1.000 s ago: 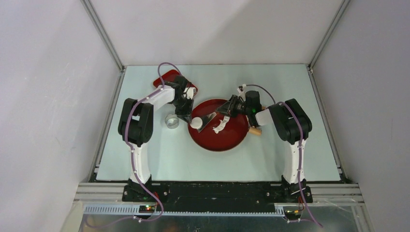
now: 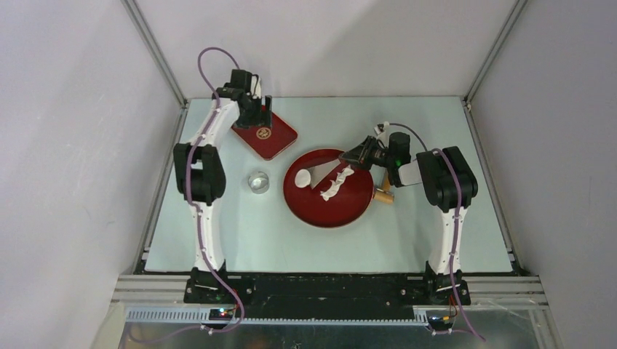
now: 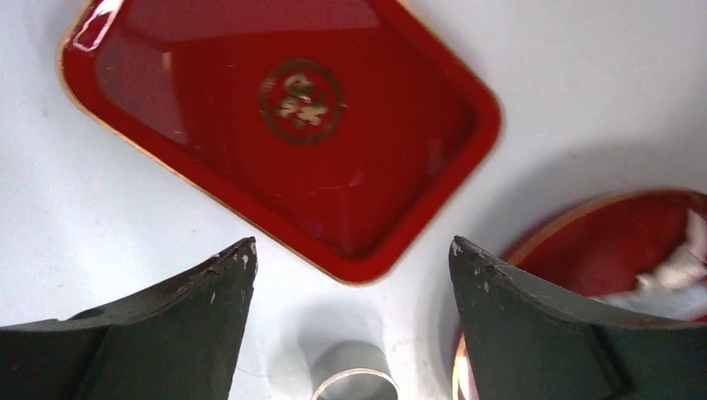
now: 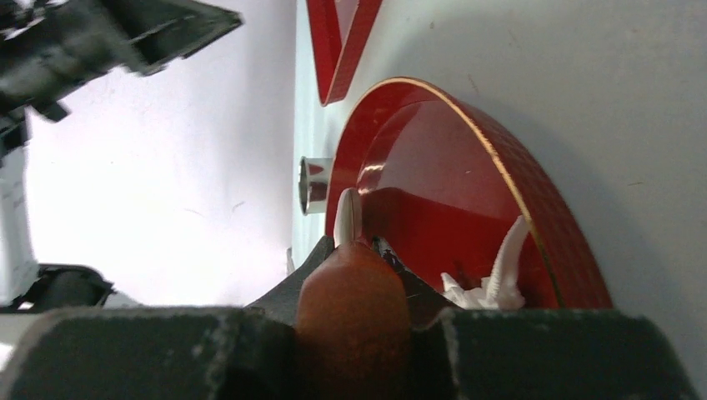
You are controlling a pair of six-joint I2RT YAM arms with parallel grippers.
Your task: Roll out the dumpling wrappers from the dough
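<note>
A round red dish holds a white dough round and a crumpled white strip of dough. My right gripper is shut on a scraper, whose reddish-brown handle fills the fingers in the right wrist view; its wide blade lies beside the dough round. My left gripper stands open and empty over the rectangular red tray, which has a gold emblem and no dough on it.
A metal cup stands left of the dish. Something wooden lies at the dish's right edge, under the right arm. The table's front is clear.
My left gripper has moved from the dish up and left to over the tray. My right gripper has shifted slightly right with the scraper; the dough round appears slightly moved.
</note>
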